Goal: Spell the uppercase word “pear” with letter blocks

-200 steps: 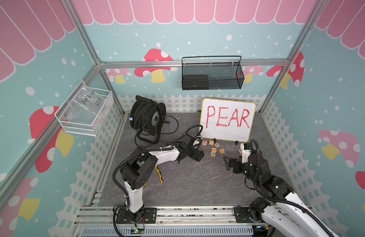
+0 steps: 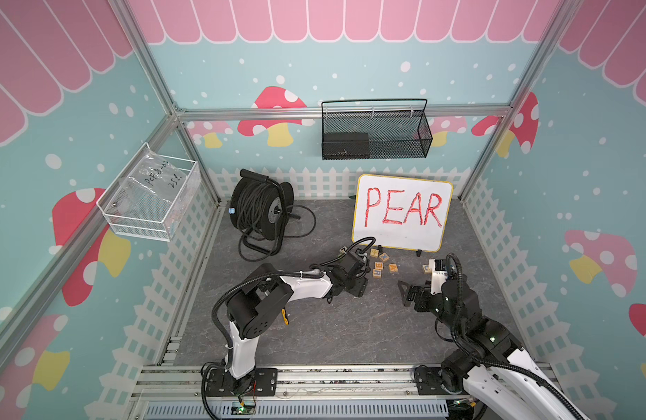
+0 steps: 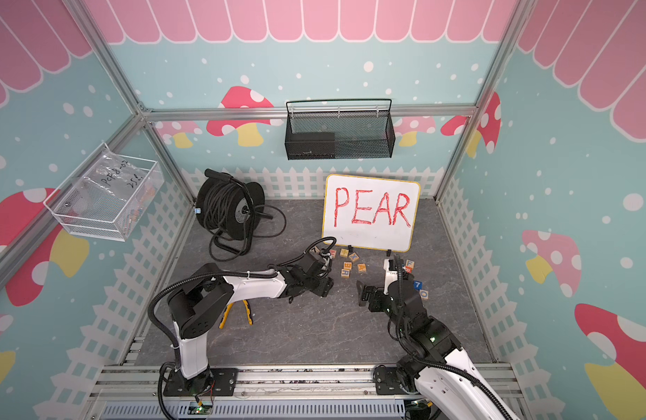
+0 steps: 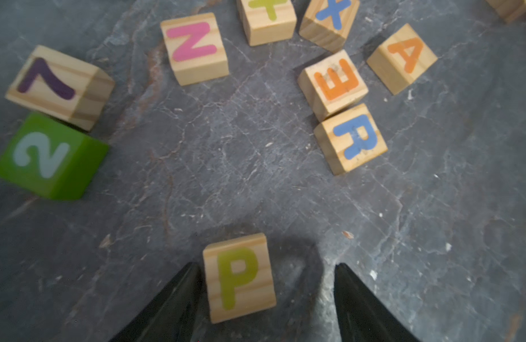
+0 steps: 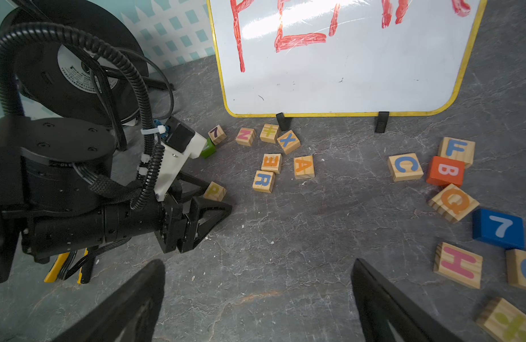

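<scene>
In the left wrist view the wooden block with a yellow-green P [image 4: 237, 277] stands between the parted fingers of my left gripper. It lies close to the left finger [image 4: 186, 290], with a gap to the right one. Beyond it are the orange E block [image 4: 333, 83], the blue R block [image 4: 351, 138] touching it, and the orange A block [image 4: 401, 58] a little apart. My right gripper is open over bare floor, nothing between its fingers.
Behind the E are N [image 4: 195, 47], X [image 4: 330, 21] and another block; a green 2 [image 4: 49, 156] touches a purple-marked block. Several blocks, including C [image 5: 405, 167] and blue 7 [image 5: 498, 227], lie right. A PEAR whiteboard [image 5: 342, 85] stands behind; front floor is clear except for a yellow-and-black tool at the left.
The right arm has hardly shifted. The letter blocks stay where they were.
</scene>
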